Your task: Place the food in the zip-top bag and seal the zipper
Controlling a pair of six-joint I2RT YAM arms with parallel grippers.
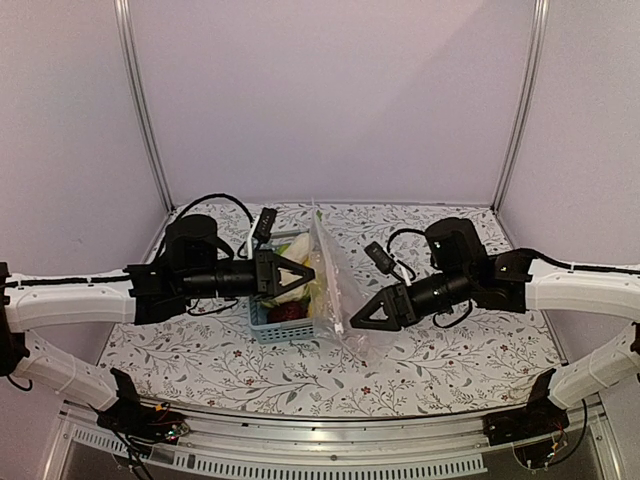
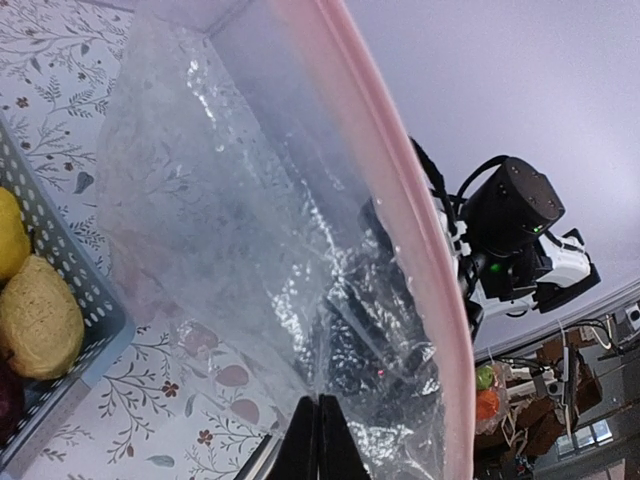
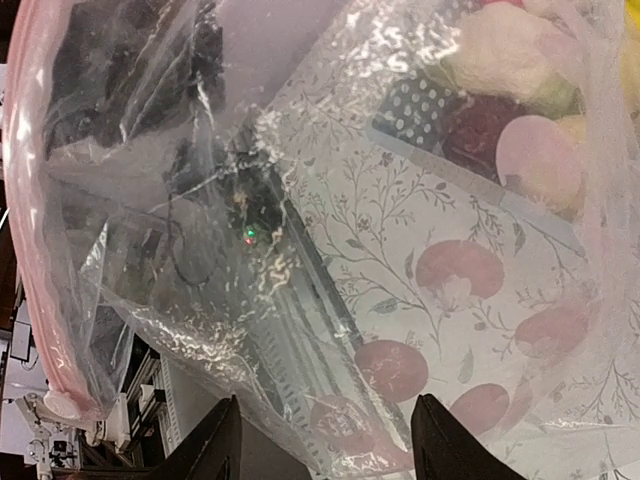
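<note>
A clear zip top bag [image 1: 335, 290] with a pink zipper [image 2: 420, 230] hangs upright from my left gripper [image 1: 305, 275], which is shut on its plastic. My right gripper [image 1: 362, 318] is open at the bag's lower part; in the right wrist view its fingers stand either side of the lower plastic [image 3: 330, 450]. Behind the bag, a blue basket [image 1: 275, 330] holds food: a red item [image 1: 287, 311], a pale one [image 1: 295, 250] and, in the left wrist view, a tan round piece [image 2: 40, 320] and a yellow one [image 2: 8, 235].
The patterned table [image 1: 220, 375] is clear in front and at the right rear. Walls enclose the back and sides, and a metal rail [image 1: 330, 425] runs along the front edge.
</note>
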